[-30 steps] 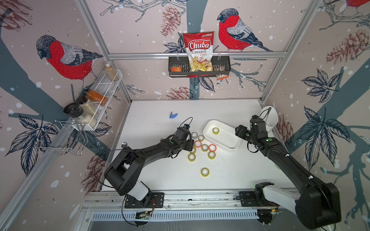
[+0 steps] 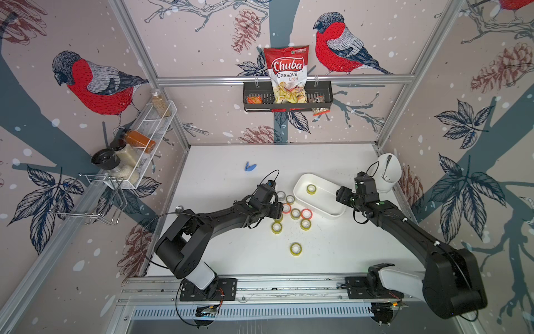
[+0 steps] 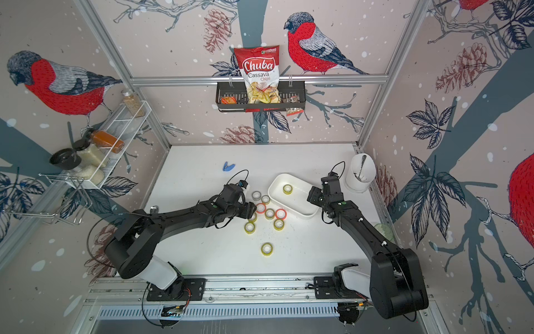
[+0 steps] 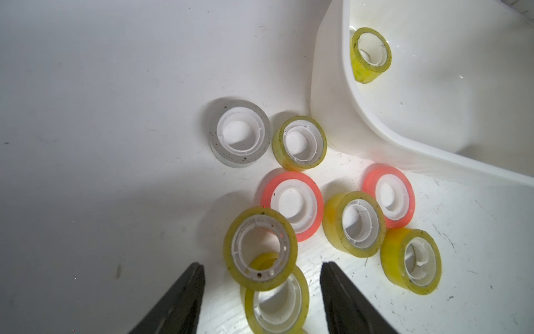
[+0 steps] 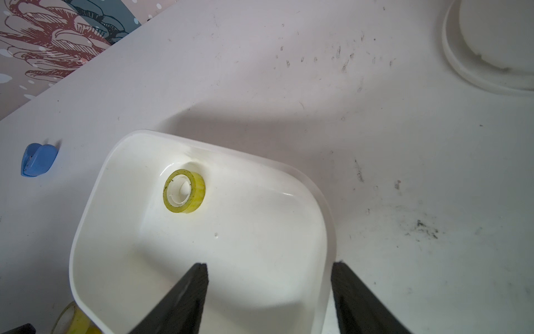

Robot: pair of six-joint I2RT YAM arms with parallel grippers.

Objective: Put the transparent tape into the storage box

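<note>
The white storage box (image 5: 250, 239) is right of centre on the table, with one yellowish clear tape roll (image 5: 197, 192) inside, at its far left end. My left gripper is open in the left wrist view. A clear yellow roll (image 4: 231, 250) shows between and just ahead of its fingers, overlapping another yellow roll (image 4: 248, 305) and a red-edged roll (image 4: 316, 207); nothing is gripped. Several rolls lie between this gripper and the box, including a grey one (image 4: 219, 147). My right gripper hovers open and empty over the box's right end.
A lone yellow roll (image 2: 291, 250) lies nearer the table's front edge. Behind the rolls sits a small blue object (image 2: 251, 167). The white bin (image 3: 353, 179) stands at the right edge. Table space at the back and front right is clear.
My right arm has moved left, bringing its gripper over the box's right end. My left arm has shifted only slightly, and the rolls near it have barely moved.
</note>
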